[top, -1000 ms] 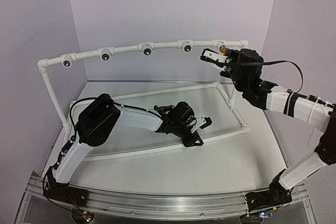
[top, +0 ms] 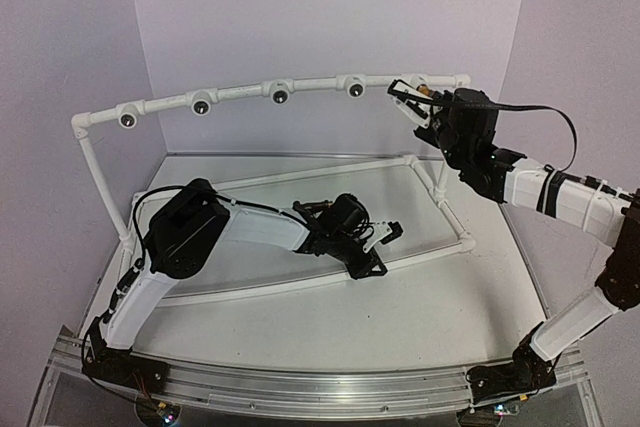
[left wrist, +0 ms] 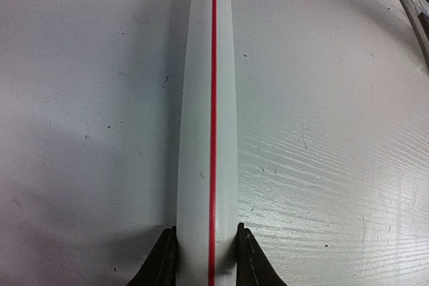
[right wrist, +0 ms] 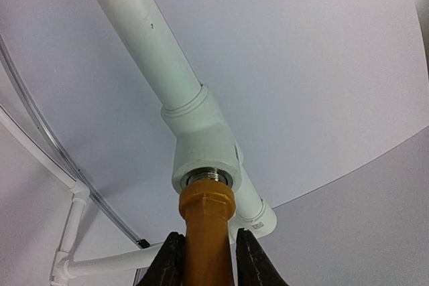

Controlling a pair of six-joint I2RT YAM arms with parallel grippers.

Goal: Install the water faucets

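In the right wrist view, an orange-brown faucet (right wrist: 208, 232) stands between the fingers of my right gripper, which looks shut on it. The faucet's end is lined up with the open mouth of a white tee (right wrist: 204, 140), where metal threads show; how deep it sits I cannot tell. From the top, my right gripper (top: 406, 107) is at the rightmost tee of the raised pipe. My left gripper is shut on a white pipe with a red stripe (left wrist: 209, 112), low at the frame's front (top: 382, 249).
Several other tees along the raised white pipe (top: 235, 93) show dark, empty-looking mouths, one of them a tee (top: 351, 85) just left of my right gripper. The lower pipe frame (top: 240, 292) rests on a white table, clear in front (top: 300, 332).
My right gripper has turned slightly and shifted a little toward the rightmost tee, less of the faucet now showing. The left arm has stayed still.
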